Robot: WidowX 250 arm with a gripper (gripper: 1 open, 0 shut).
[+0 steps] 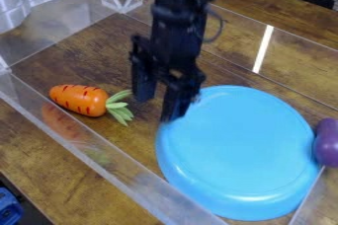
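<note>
The dark gripper (161,91) is motion-blurred in the upper middle of the camera view, low over the wooden floor between an orange toy carrot (79,99) and a blue round plate (238,155). The carrot lies at the left with its green leaves pointing right. The gripper's fingertips are blurred but apart, so it is open.
A purple object (326,142), perhaps a toy eggplant, sits at the right edge beside the plate. Clear plastic walls bound the area. The wooden floor at the upper right is clear.
</note>
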